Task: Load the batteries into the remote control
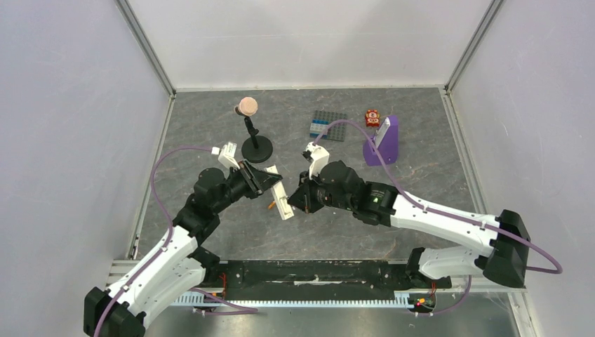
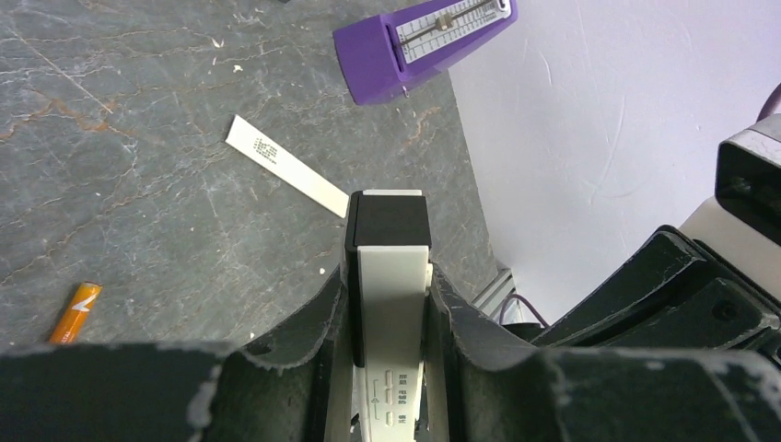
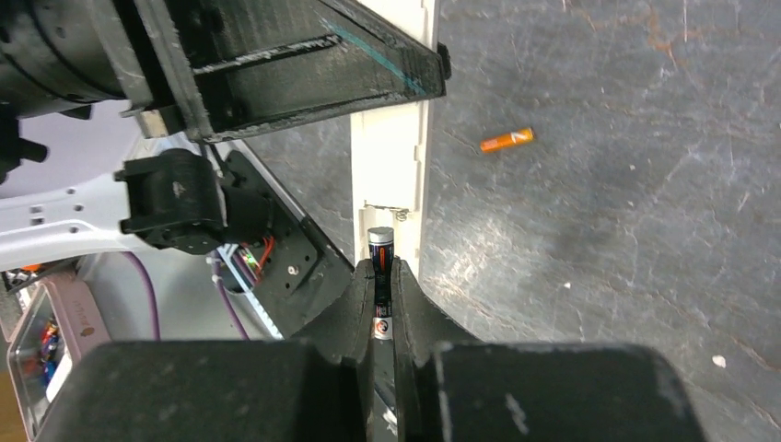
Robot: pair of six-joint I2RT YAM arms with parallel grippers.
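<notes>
My left gripper (image 1: 270, 175) grips the white remote (image 2: 391, 304), which stands lengthwise between its fingers. The right wrist view shows the remote's back (image 3: 385, 157) with the battery compartment open and a spring at its edge. My right gripper is shut on a dark battery (image 3: 381, 249), held over the lower end of that compartment; whether it touches is unclear. An orange battery (image 2: 75, 313) lies loose on the table (image 1: 231, 232). A white strip (image 2: 281, 166), perhaps the battery cover, lies on the table in the left wrist view.
A purple metronome (image 1: 384, 144) and a small red object (image 1: 372, 117) stand at the back right, near a brick baseplate (image 1: 328, 125). A black stand (image 1: 257, 148) with a pink top is at the back left. The front table is mostly clear.
</notes>
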